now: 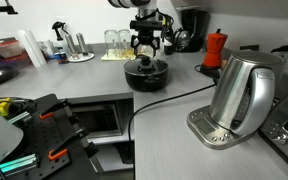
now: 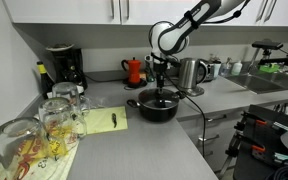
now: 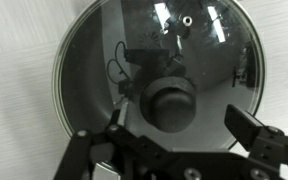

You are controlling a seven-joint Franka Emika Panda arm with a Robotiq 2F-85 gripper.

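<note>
A dark pot [image 1: 146, 77] with a glass lid [image 3: 84, 70] stands on the counter. At the lid's middle is a round black knob [image 3: 171, 104], large in the wrist view. My gripper [image 1: 147, 42] hangs just over the lid in exterior view 1, open, pointing down. In the wrist view its two fingers [image 3: 246, 125] stand apart on either side of the knob's near edge, with nothing gripped. From the other side, the gripper [image 2: 163, 82] shows close to the knob; whether it touches cannot be told.
A red moka pot [image 1: 214, 50] and a steel kettle [image 1: 246, 95] stand to the right in exterior view 1. Several upturned glass jars [image 2: 22, 140] and a knife [image 2: 114, 121] lie left of the pot in exterior view 2. The near counter [image 2: 134, 155] is bare.
</note>
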